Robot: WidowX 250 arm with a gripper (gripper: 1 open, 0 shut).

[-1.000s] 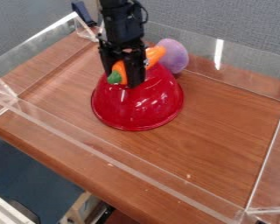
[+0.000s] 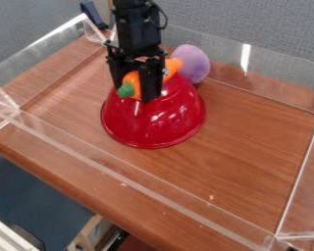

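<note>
My black gripper hangs from the top centre over a glossy red dome-shaped object, an upturned bowl or lid, on the wooden table. An orange toy carrot with a green end lies at the fingers, above the red dome. Whether the fingers are closed on the carrot I cannot tell. A purple oval object, like an eggplant, sits just behind to the right.
Clear plastic walls border the wooden surface. The right and front of the surface are clear. Grey padding stands behind, and a dark floor shows at lower left.
The gripper and carrot have shifted very slightly, the green end now a little further left than a second ago. The red dome looks unmoved.
</note>
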